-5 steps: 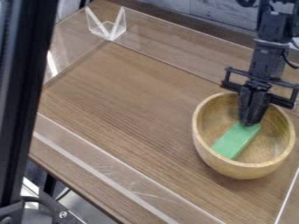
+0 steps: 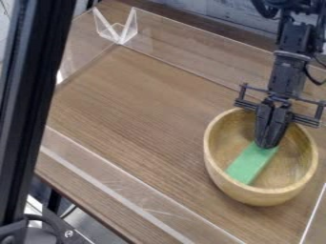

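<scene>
A tan round bowl (image 2: 228, 182) stands at the right of the wooden table, holding a green rectangular object (image 2: 250, 164). My black gripper (image 2: 265, 141) reaches down into the bowl from the upper right, its fingertips at the upper end of the green object. The fingers look shut; whether anything thin is between them cannot be told, as the tips are dark and small.
A clear plastic piece (image 2: 116, 27) stands at the back left of the table (image 2: 128, 110). The table's left and middle are bare. A dark vertical frame runs along the left edge of the view.
The bowl, with the green object in it, has shifted slightly left and toward the front, and my gripper has moved slightly left along with it.
</scene>
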